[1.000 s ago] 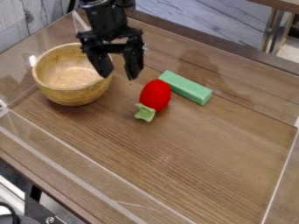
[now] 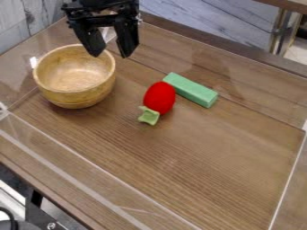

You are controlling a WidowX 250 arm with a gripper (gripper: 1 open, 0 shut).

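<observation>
My dark gripper (image 2: 106, 43) hangs at the top of the camera view, above and behind a wooden bowl (image 2: 74, 94); its fingers look apart, with nothing seen held. To the bowl's right lie a red object with a green part at its lower end, perhaps a strawberry (image 2: 161, 96), and a green block (image 2: 191, 88) a little farther right and back.
The wooden table (image 2: 180, 171) is clear across the front and right. A pale wall edge is at the back left, and a shelf or ledge shows at the top right.
My gripper has moved up and back from near the bowl toward the top of the view. The bowl, red object and green block have not visibly moved.
</observation>
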